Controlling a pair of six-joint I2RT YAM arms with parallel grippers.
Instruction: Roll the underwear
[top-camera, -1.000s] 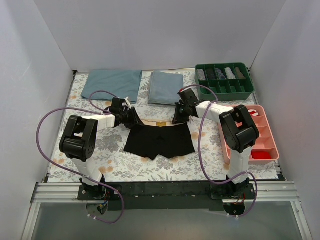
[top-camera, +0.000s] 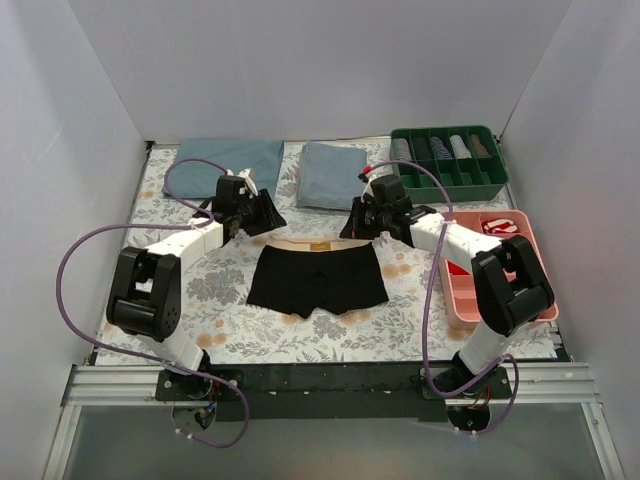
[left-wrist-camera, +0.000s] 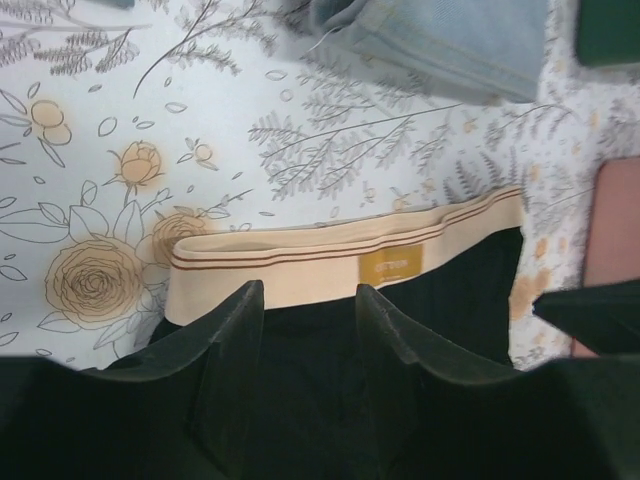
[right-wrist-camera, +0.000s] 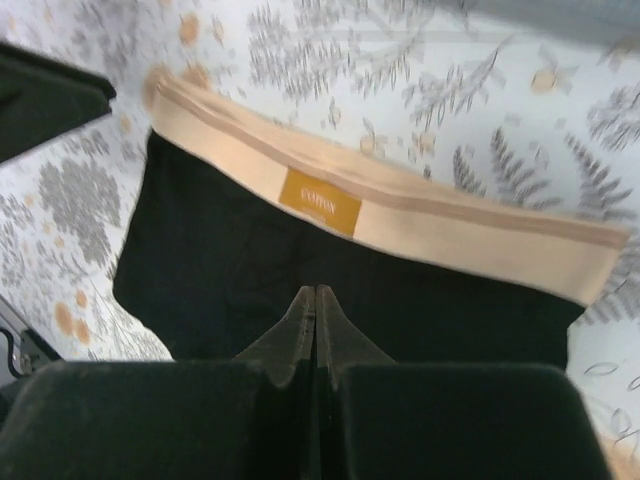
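Note:
Black underwear (top-camera: 320, 280) lies flat on the floral cloth, its cream waistband (left-wrist-camera: 300, 262) toward the back and its legs toward the front. The yellow label (right-wrist-camera: 320, 201) sits midway along the band. Over the left end of the waistband, my left gripper hovers open, its fingers apart with nothing between them. My right gripper is shut above the black fabric near the waistband's right part; its fingertips meet and nothing shows between them. In the top view the right gripper (top-camera: 350, 232) partly covers the band's right end.
Two folded blue-grey cloths (top-camera: 228, 168) (top-camera: 331, 175) lie at the back. A green divided box (top-camera: 495, 185) with several rolled items stands back right; a pink bin (top-camera: 460, 300) is under the right arm. Left and front of the floral cloth (top-camera: 225, 330) are clear.
My left gripper has risen slightly off the waistband's left end and opened. The right arm has swung outward to the right, its gripper shifting a little left and back. The underwear stays flat.

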